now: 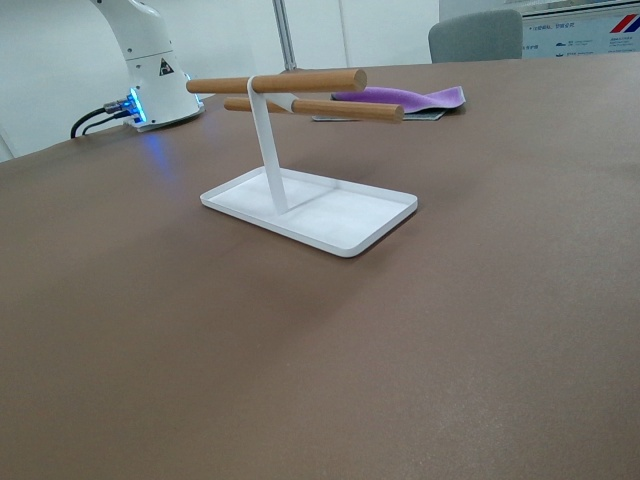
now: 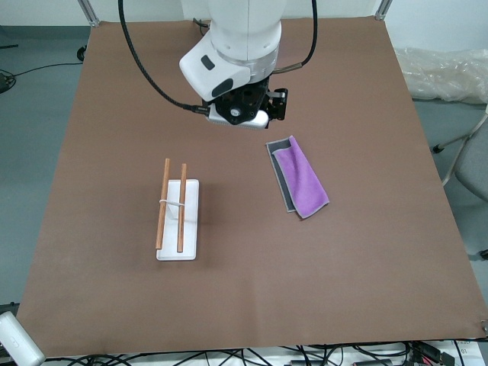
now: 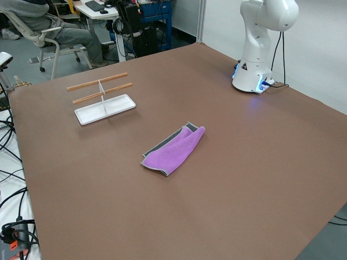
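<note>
A white tray rack (image 2: 188, 244) with two wooden bars (image 2: 164, 198) stands left of centre on the brown table, also seen in the top view (image 1: 340, 225) and right view (image 3: 111, 111). A folded purple cloth with grey underside (image 2: 301, 179) lies to its right in the left view, behind it in the top view (image 1: 420, 100). The white arm's head, with black bracket (image 2: 244, 103), hangs above the table's far part in the left view; the gripper's fingers cannot be made out in any view.
The brown table (image 2: 320, 282) is largely clear around rack and cloth. Cables hang from the arm and lie along the near edge. A grey chair (image 2: 473, 160) stands beside the table in the left view.
</note>
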